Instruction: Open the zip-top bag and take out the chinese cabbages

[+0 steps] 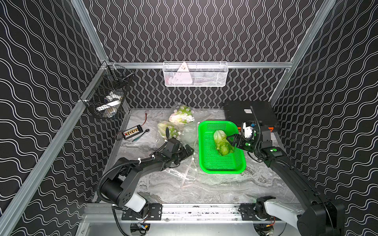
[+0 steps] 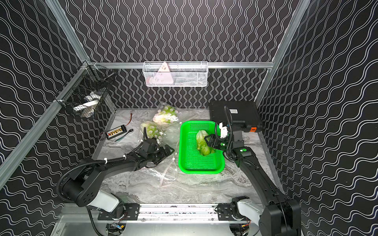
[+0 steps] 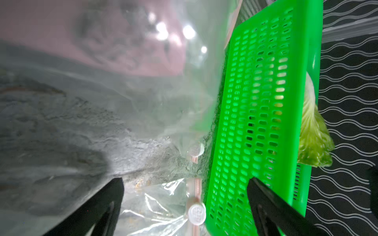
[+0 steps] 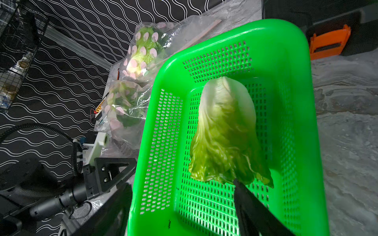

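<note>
One loose cabbage, white at the base and green at the leaves, lies in the green basket. Two dotted clear bags with cabbage inside, the rear bag and the nearer bag, rest left of it. In front of them a flat, empty-looking clear bag is spread on the table; its zip edge with a round slider shows in the left wrist view. Over the bags, close to the basket's left side, my left gripper is open and empty. My right gripper is open beside the cabbage, above the basket.
A black case stands behind the basket at the right. At the far left are a small connector board and a teal-tipped tool. The front strip of the marbled table is clear.
</note>
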